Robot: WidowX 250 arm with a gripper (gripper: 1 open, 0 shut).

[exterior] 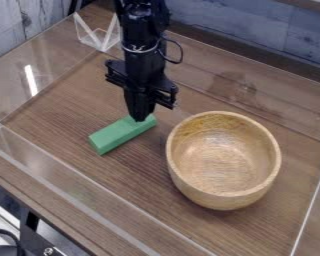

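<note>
My black gripper [139, 106] hangs over the wooden table, its fingertips just above the far end of a green rectangular block [120, 134]. The fingers look shut, with nothing visible between them; whether they touch the block I cannot tell. The block lies flat, slanting from lower left to upper right.
A large tan bowl [222, 138] sits to the right of the block, close to its far end. The table [83, 190] is clear at the front left and behind the bowl. Clear plastic pieces and a dark cable are at the left edge.
</note>
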